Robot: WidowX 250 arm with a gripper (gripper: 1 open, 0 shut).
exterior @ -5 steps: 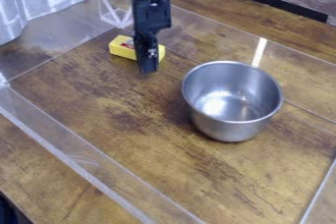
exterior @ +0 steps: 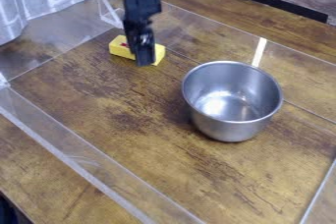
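Note:
My black gripper [exterior: 140, 47] points down at a yellow block [exterior: 117, 46] with red markings, at the upper middle of the camera view. Its fingertips are at the block, overlapping it in the view; whether they touch it or have anything between them is unclear. A large steel bowl [exterior: 231, 100] stands to the right, nearer the camera and apart from the block.
The wooden table [exterior: 118, 149] is bare across the lower and left parts. Translucent strips or edges run along the left and right sides. A pale curtain-like shape [exterior: 11, 2] fills the top left corner.
The gripper has moved slightly up and back from its position a second ago. My gripper has moved slightly left and up in the view, while the block and pot look unmoved.

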